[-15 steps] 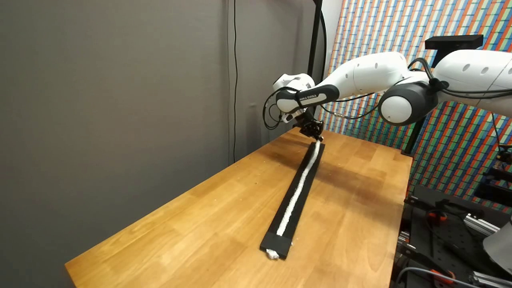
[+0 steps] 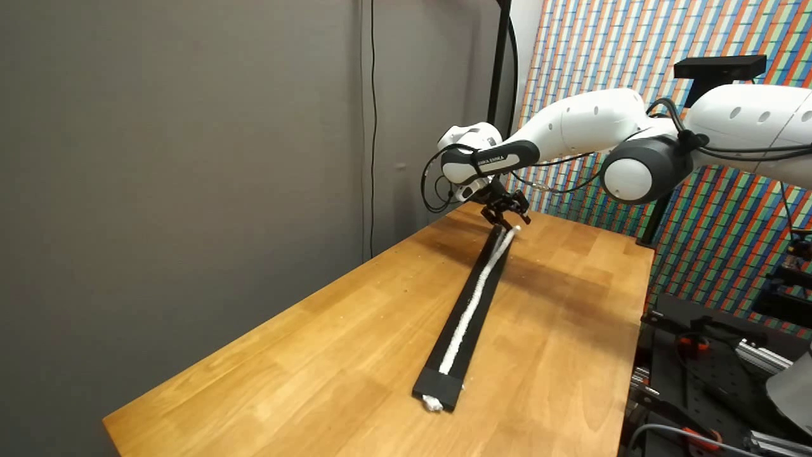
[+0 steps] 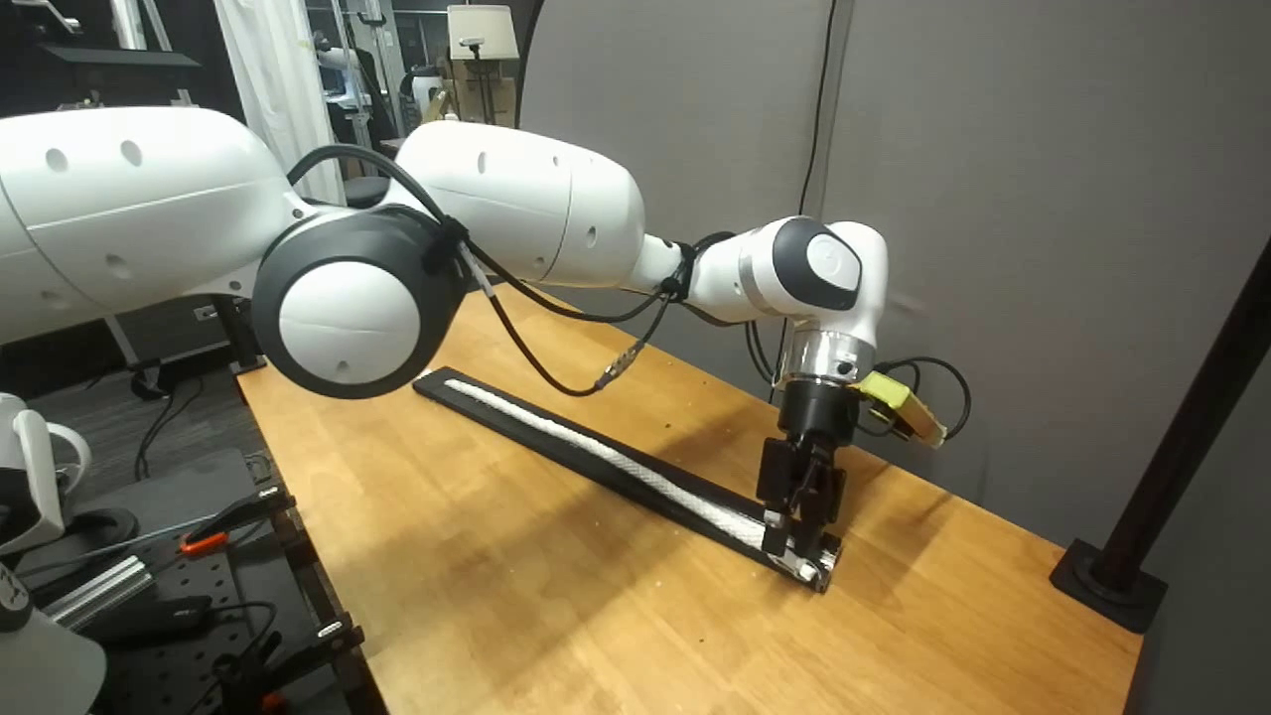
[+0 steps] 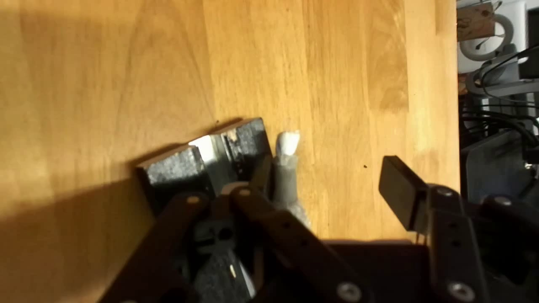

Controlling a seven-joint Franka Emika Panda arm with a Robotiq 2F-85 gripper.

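A white rope (image 2: 477, 296) runs along a long black board (image 2: 441, 346) on the wooden table. At the board's far end, the rope's wrapped tip (image 4: 286, 144) veers off to one side, out past the board's edge. Around that end my gripper points down, its fingers apart. In the wrist view the rope tip lies between the fingers, close beside the left one; whether they touch I cannot tell. A metallic slot (image 4: 214, 156) shows in the board's end face. Exterior view 2 has the gripper (image 3: 800, 560) low over the board's end, partly hiding the rope.
The table (image 2: 327, 358) is clear on both sides of the board. A grey wall panel (image 2: 228, 190) runs along one long side, and a black post (image 3: 1144, 500) stands beyond the far end. Small light specks dot the wood.
Earlier the gripper was gathered at the rope's tip, which lay in line over the board's end. Now its fingers are spread, it sits slightly lower and to the right, and the tip angles rightward off the board.
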